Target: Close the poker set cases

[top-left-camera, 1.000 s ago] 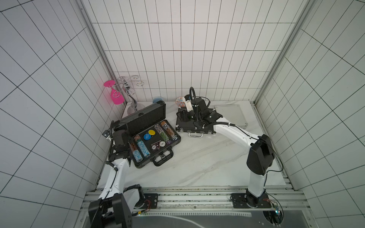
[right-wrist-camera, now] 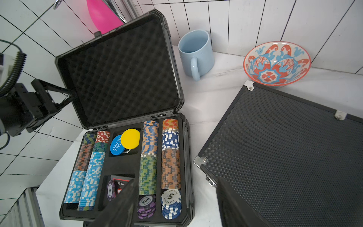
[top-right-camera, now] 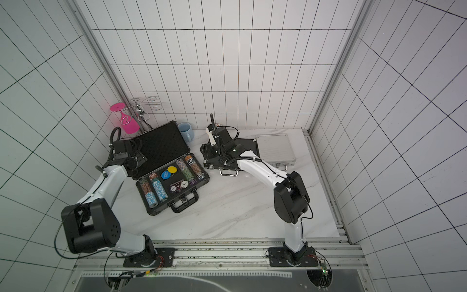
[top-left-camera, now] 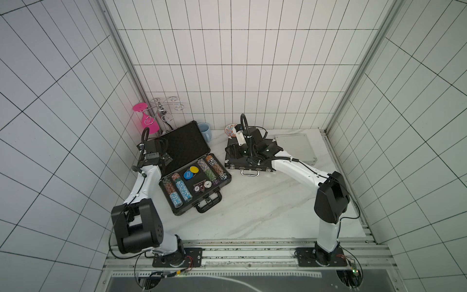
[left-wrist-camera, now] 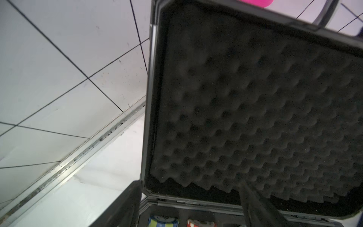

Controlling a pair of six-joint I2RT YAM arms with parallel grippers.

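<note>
On the left, an open black poker case [right-wrist-camera: 122, 166] holds rows of chips, its foam-lined lid [left-wrist-camera: 249, 102] leaning back. My left gripper is open at the lid's lower left, as the left wrist view shows; whether it touches is unclear. A closed black case [right-wrist-camera: 279, 158] with a metal latch lies to the right, with my right gripper open above it, nothing visible between its fingers. A silver case [top-right-camera: 274, 148] lies shut at the far right.
A blue mug [right-wrist-camera: 192, 56] and patterned bowl [right-wrist-camera: 276, 56] stand behind the cases. A pink item [top-left-camera: 148, 121] hangs on a metal rack at the back left. The front right of the table is clear.
The black case's lid has risen from partly raised to leaning far back. My left gripper has moved up and back toward the lid; the right arm has barely moved.
</note>
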